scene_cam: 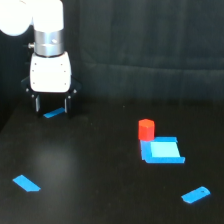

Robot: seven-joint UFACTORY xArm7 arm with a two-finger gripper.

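A small red block [146, 130] sits on the dark table, right of centre, at the back left edge of a light blue square framed with blue tape [164, 150]. Whether it touches the tape I cannot tell. Far off to the left, my gripper [53, 105] hangs near the back of the table with its fingers spread and nothing between them. A wide gap separates it from the block.
Strips of blue tape mark the table: one at the front left [26, 184], one at the front right [196, 195], and another [54, 112] by the gripper. Dark curtains [140, 50] close off the back. The middle of the table is clear.
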